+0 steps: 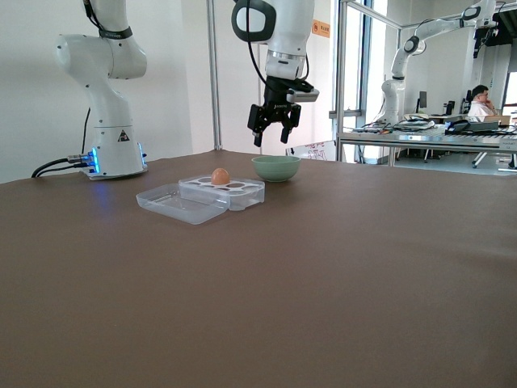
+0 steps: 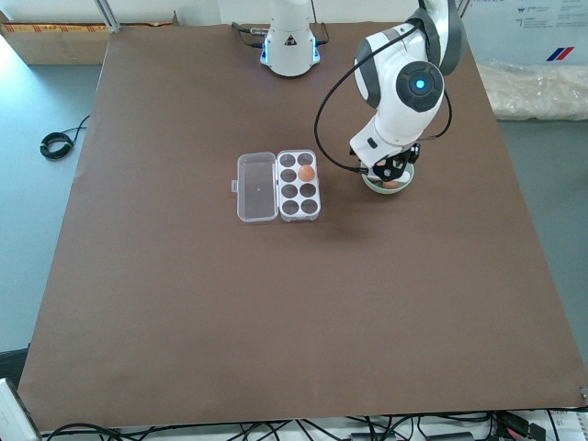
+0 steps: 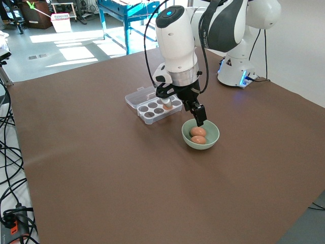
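A clear egg box [image 2: 299, 197] with its lid open holds one brown egg [image 1: 220, 177] in one of several round wells. A green bowl [image 1: 276, 168] stands beside it, holding brown eggs [image 3: 198, 140]. My black gripper [image 1: 273, 132] hangs above the bowl, pointing down, higher than its rim in the top view. Its fingers look parted there, with no egg visible between them. In the left view the arm hides much of the bowl.
My white arm base [image 2: 289, 55] stands at the back of the brown table [image 2: 303, 331]. Cables lie along the table's edge. The front of the table is clear.
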